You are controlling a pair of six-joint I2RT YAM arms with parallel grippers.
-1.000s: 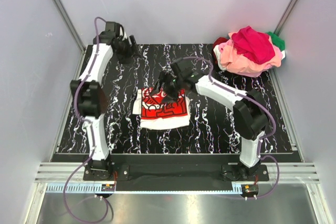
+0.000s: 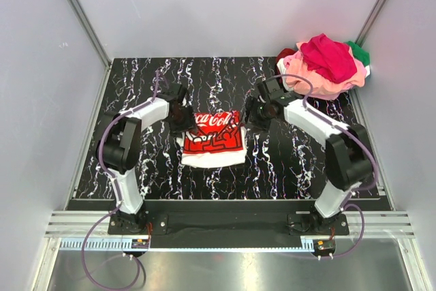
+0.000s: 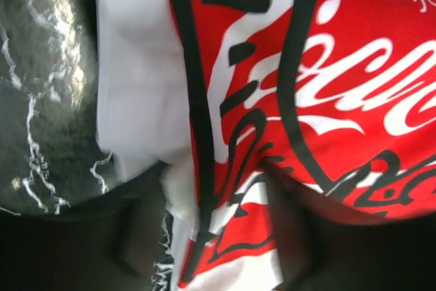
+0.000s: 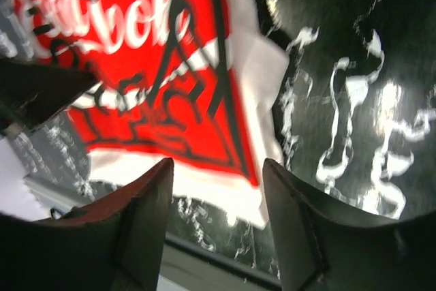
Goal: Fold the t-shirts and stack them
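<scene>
A red Coca-Cola t-shirt [image 2: 212,140] with white edges lies folded flat in the middle of the black marbled table [image 2: 136,175]. My left gripper [image 2: 182,122] is down at the shirt's left edge; in the left wrist view its blurred fingers straddle that edge over white and red fabric, and how far they are open is unclear. My right gripper [image 2: 253,119] is just beside the shirt's upper right corner; in the right wrist view its fingers stand apart over the shirt's right edge, with nothing visibly held.
A heap of clothes [image 2: 327,66], pink, red, white and green, sits at the back right. The table is bare left of and in front of the shirt. Walls surround the table on the back and sides.
My left gripper came from the back left down to the shirt's left edge. My right gripper moved from over the shirt to its right side.
</scene>
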